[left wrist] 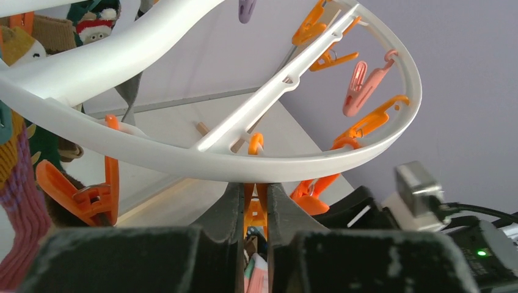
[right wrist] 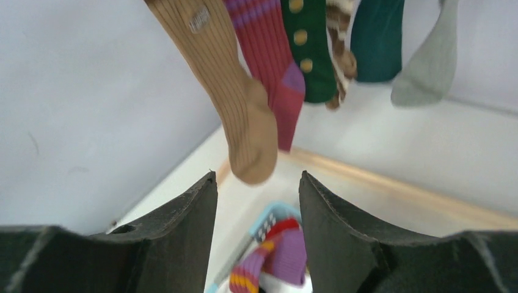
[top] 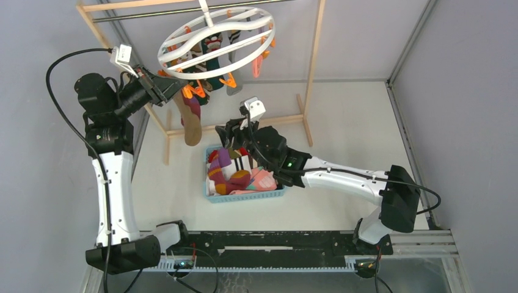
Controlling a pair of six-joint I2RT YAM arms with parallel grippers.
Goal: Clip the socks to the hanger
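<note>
The white round hanger hangs below the rod, with orange and pink clips and several socks on it. In the left wrist view, my left gripper is at the hanger's rim, shut on an orange clip. A brown sock hangs below the rim near that gripper; its top is out of sight. Another orange clip sits to the left on the rim. My right gripper stands open and empty, lower than the rim, with the brown sock hanging beyond its fingers.
A blue basket of loose socks stands on the floor below the right gripper. The wooden frame of the rack rises behind and beside the hanger. White floor to the right of the basket is clear.
</note>
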